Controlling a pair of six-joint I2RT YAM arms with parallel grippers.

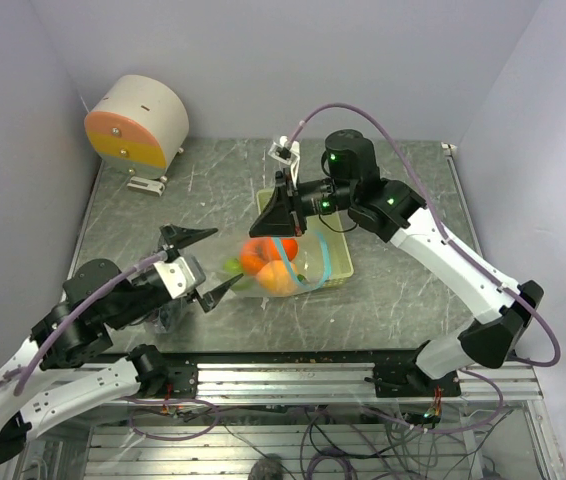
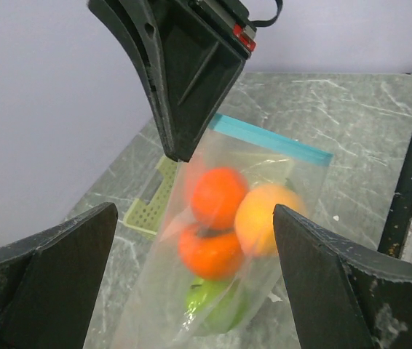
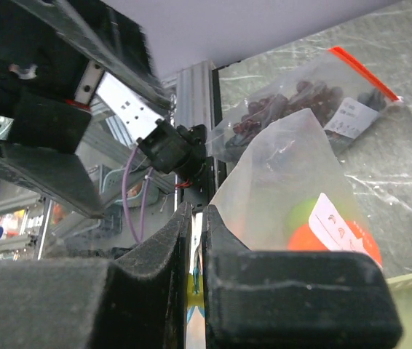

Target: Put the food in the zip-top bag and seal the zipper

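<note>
A clear zip bag [image 2: 168, 291] with a blue zipper holds tomatoes [image 2: 217, 196], an orange fruit [image 2: 260, 222] and a green fruit [image 2: 217, 305]. My right gripper [image 1: 277, 229] is shut on the bag by its zipper end, over the green bin. My left gripper [image 1: 210, 268] stands open at the bag's other end, its fingers apart in the left wrist view, with the bag beyond them.
The pale green bin [image 1: 341, 250] lies beneath the bag. A second bag [image 3: 279, 109] of dark fruit with a red zipper lies on the left of the counter. A cream bread box [image 1: 136, 120] stands at the back left.
</note>
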